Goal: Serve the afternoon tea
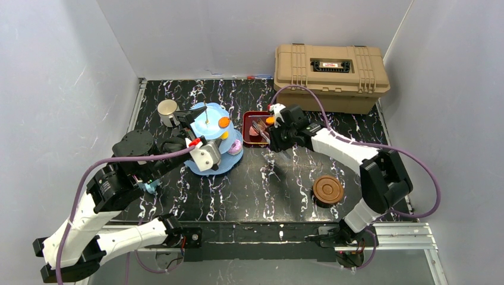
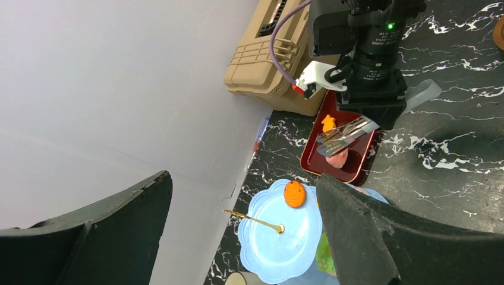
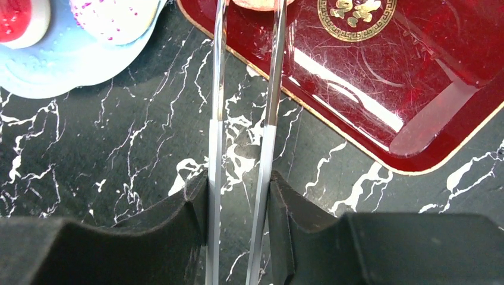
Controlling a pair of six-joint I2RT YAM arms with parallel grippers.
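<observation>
My right gripper is shut on the metal tongs (image 3: 266, 139), whose two arms run forward slightly apart. The tong tips reach over the dark red tray (image 2: 309, 160). A pink piece (image 2: 337, 158) lies by the tips in the left wrist view; whether the tongs grip it I cannot tell. Beyond them an orange piece (image 2: 328, 123) sits in the tray. To the left stands the blue tiered stand (image 1: 206, 129), with an orange treat (image 1: 224, 122) on its top tier and a pink-topped one (image 1: 235, 148) lower down. Beside the stand, my left gripper hangs open and empty.
A cream cup (image 1: 167, 108) stands behind the stand on the left. The large tan case (image 1: 333, 71) fills the back right. Towards the front right is a round brown lidded pot (image 1: 328, 189). Open marble tabletop (image 1: 249, 190) lies in front of the tray.
</observation>
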